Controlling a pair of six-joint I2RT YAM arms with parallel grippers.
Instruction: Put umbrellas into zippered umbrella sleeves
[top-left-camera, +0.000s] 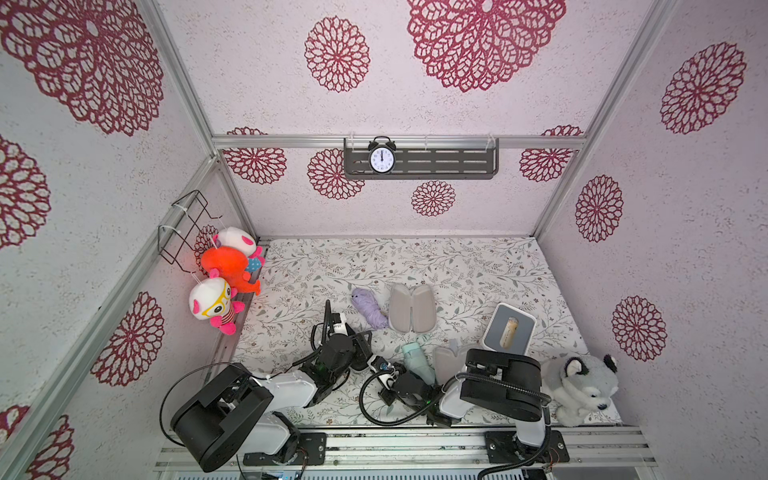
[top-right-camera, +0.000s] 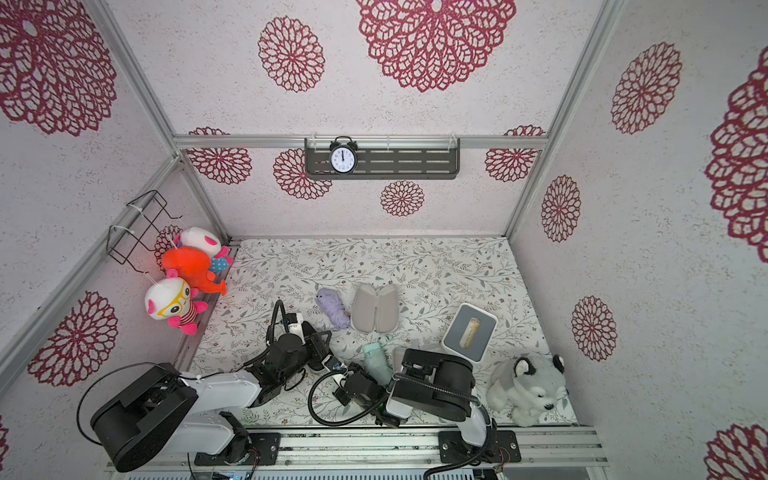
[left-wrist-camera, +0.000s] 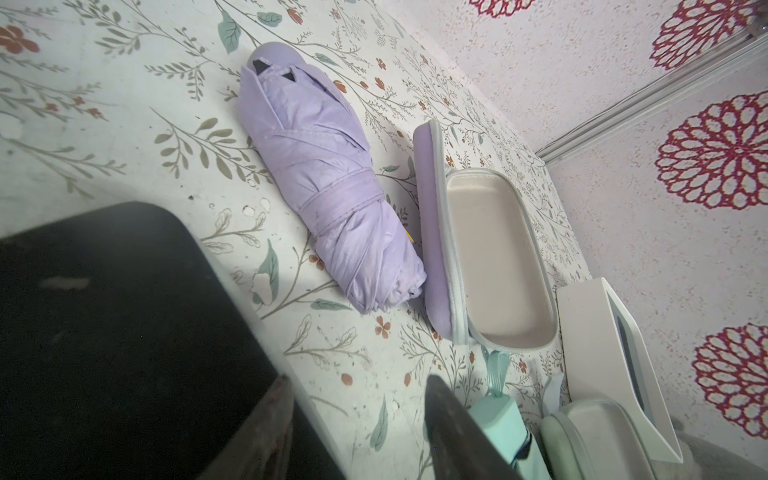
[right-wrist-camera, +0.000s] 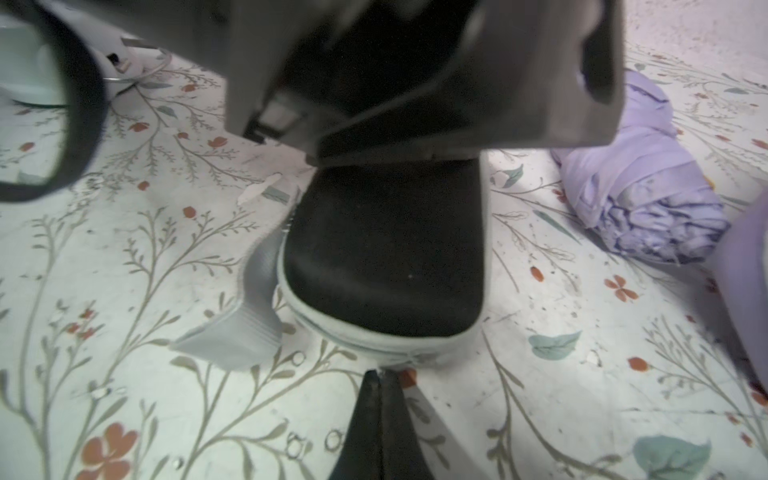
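Note:
The black umbrella sleeve (right-wrist-camera: 392, 248) lies closed on the table in the right wrist view, its grey strap (right-wrist-camera: 240, 328) trailing left. My right gripper is shut just before the sleeve's near end, nothing between its fingers. The zipper pull is just beyond their tips. Above the sleeve's far part sits my left gripper, its fingers apart; one overlaps the sleeve's edge in the left wrist view. A lilac umbrella (left-wrist-camera: 328, 188) lies beside its open lilac sleeve (left-wrist-camera: 500, 256). Farther right are a mint umbrella (left-wrist-camera: 501, 424) and an open green sleeve (left-wrist-camera: 612, 444).
A white-rimmed box (top-left-camera: 489, 345) holding a pale object stands at the right. The husky plush (top-left-camera: 588, 388) sits in the front right corner, and more plush toys (top-left-camera: 224, 276) line the left wall. Free table stretches across the back.

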